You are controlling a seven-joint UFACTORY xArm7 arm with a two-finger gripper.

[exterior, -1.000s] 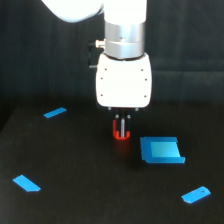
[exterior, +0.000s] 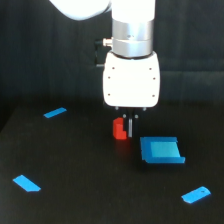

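A small red block (exterior: 119, 129) stands near the middle of the dark table. My gripper (exterior: 127, 124) points straight down at it from above. One thin finger (exterior: 130, 128) shows just to the right of the red block; the other finger is hard to make out. Whether the fingers hold the block or stand around or beside it cannot be told at this size. To the right lies a blue square tray (exterior: 146, 153) with a lighter blue inside.
Blue tape strips (exterior: 26, 183) mark the table at the front left, another strip (exterior: 55, 112) at the back left and one more strip (exterior: 196, 195) at the front right. The dark table between them is clear.
My arm and gripper have shifted a little to the right. The red block now shows more fully, left of the visible finger; earlier both fingers stood in front of it.
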